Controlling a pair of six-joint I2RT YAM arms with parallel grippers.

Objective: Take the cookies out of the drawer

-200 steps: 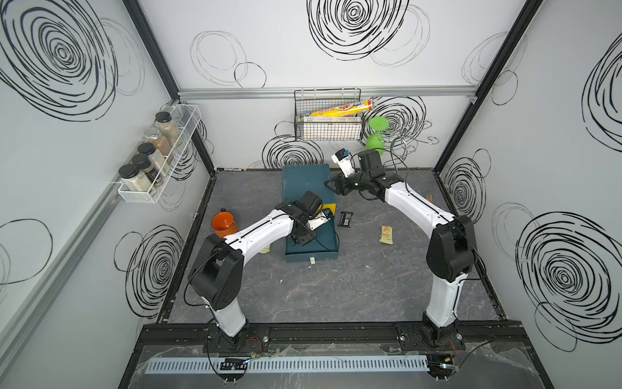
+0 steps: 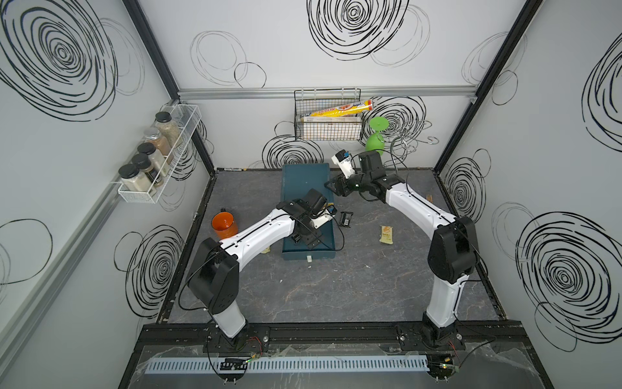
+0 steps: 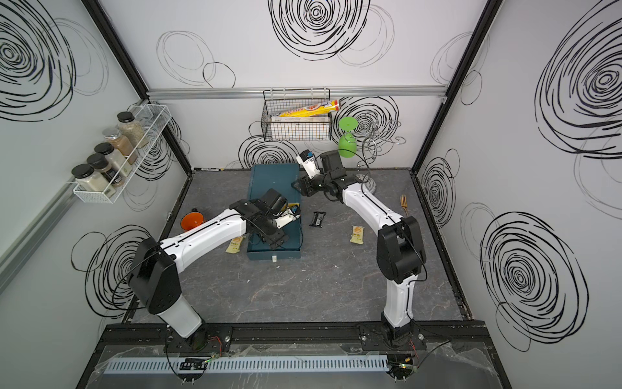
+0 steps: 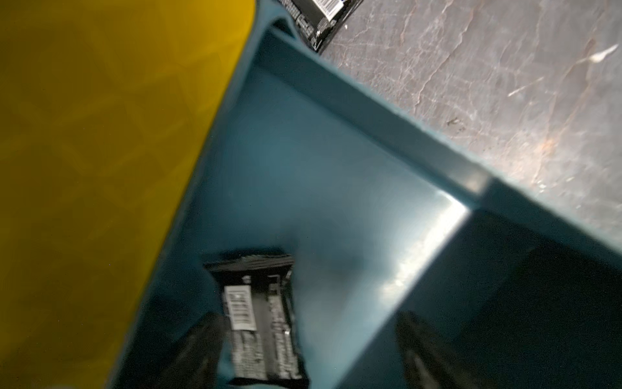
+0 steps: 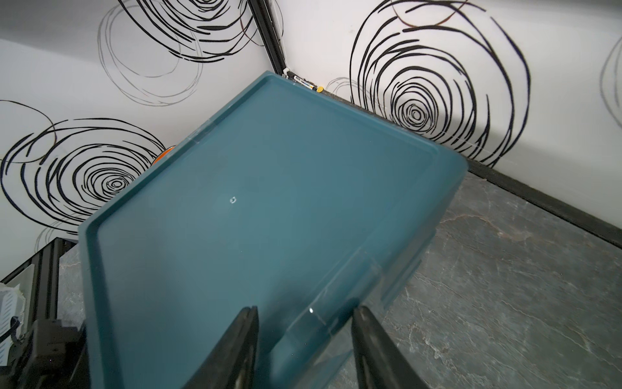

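The blue-green drawer (image 4: 311, 188) is pulled out toward the front of its cabinet (image 5: 259, 194). Inside it, in the left wrist view, lies a black cookie packet (image 4: 259, 317) with a white barcode, close to the left finger. My left gripper reaches down into the drawer, its fingers apart, the packet nearer one finger and not gripped. My right gripper is open at the cabinet's right edge, its fingers either side of that edge; contact is hard to tell. The left arm hides part of the drawer in both top views.
Another black packet (image 2: 346, 219) lies on the table right of the drawer. Gold packets lie farther right (image 2: 386, 234) and left of the drawer (image 3: 235, 244). An orange mug (image 2: 224, 223) stands at left. A yellow surface (image 4: 97, 162) fills the left wrist view's left side. The front table is clear.
The drawer's front has shifted slightly left and back, and the left gripper's fingers have spread wider. The right arm has stayed where it was.
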